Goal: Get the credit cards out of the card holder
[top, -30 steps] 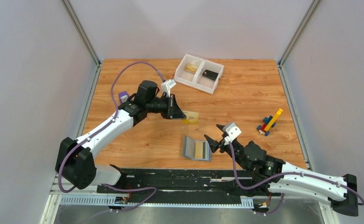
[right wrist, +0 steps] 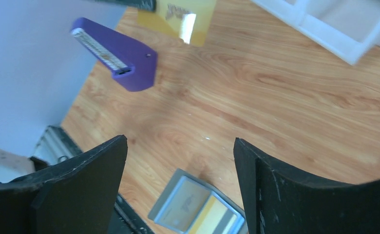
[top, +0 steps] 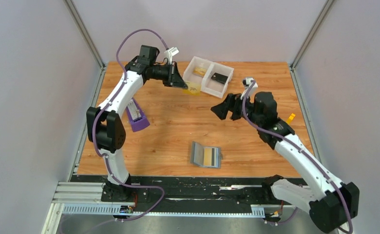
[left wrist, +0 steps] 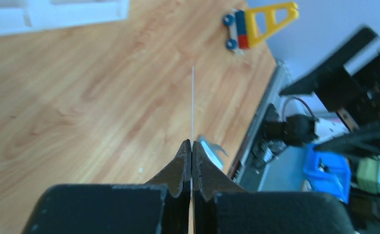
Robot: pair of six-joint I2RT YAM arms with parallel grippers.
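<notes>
A thin yellow card (top: 193, 89) hangs from my left gripper (top: 186, 86), which is shut on it beside the white tray's front edge. The left wrist view shows this card (left wrist: 193, 105) edge-on, as a fine line rising from the fingertips. The grey card holder (top: 196, 154) lies spread open near the table's front edge, a yellow strip and a dark strip showing in its right half. Over the middle right of the table is my right gripper (top: 225, 115), fingers apart and nothing between them. The holder (right wrist: 166, 197) lies below it in the right wrist view.
The white two-part tray (top: 203, 88) holds a yellow card (top: 199, 71) on the left and a black item (top: 219, 78) on the right. A purple object (top: 138, 119) stands at left. The toy (left wrist: 261, 24) at right is mostly behind the right arm. Mid-table is clear.
My left gripper has carried the yellow card from mid-table toward the tray. My right gripper has moved away from the holder, backward and up.
</notes>
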